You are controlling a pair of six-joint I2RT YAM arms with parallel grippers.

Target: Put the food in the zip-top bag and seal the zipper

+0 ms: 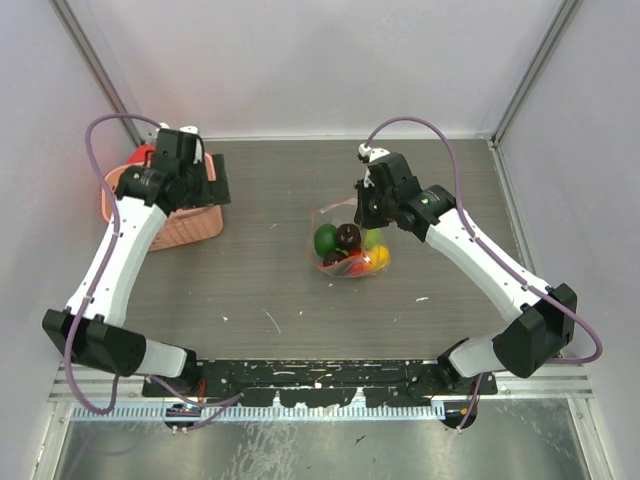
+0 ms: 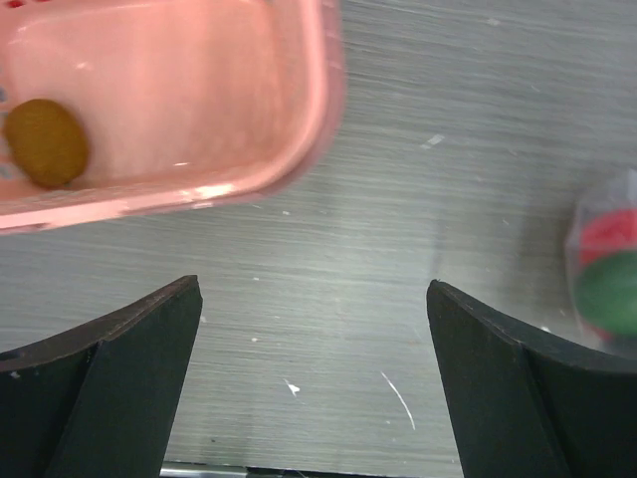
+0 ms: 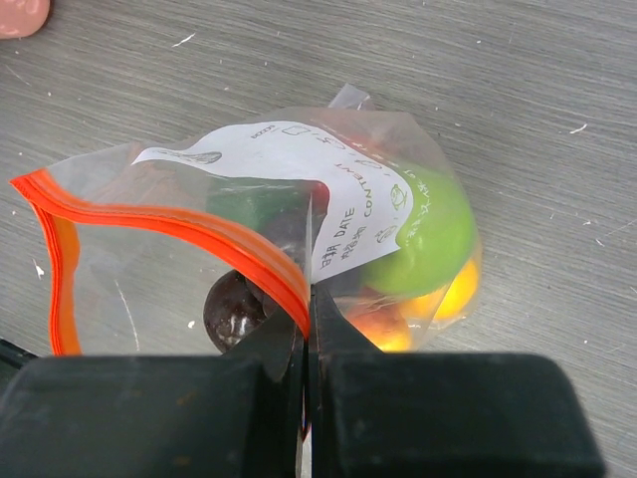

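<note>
The clear zip bag [image 1: 373,262] stands mid-table with its mouth agape. Inside are a green avocado-like item [image 1: 326,238], a dark round one [image 1: 348,236], a green apple-like one [image 3: 428,234], red food and yellow food [image 1: 379,256]. My right gripper is shut on the bag's orange zip rim [image 3: 214,234]. Over the right side of the pink basket [image 1: 190,228], my left gripper is open, with only bare table showing between its fingers. A brown oval item [image 2: 46,142] lies in the basket.
Something red [image 1: 142,154] lies at the basket's back left. A printed white label [image 3: 328,189] covers part of the bag. Bare tabletop [image 1: 265,250] separates basket and bag. Walls [image 1: 560,150] flank the table.
</note>
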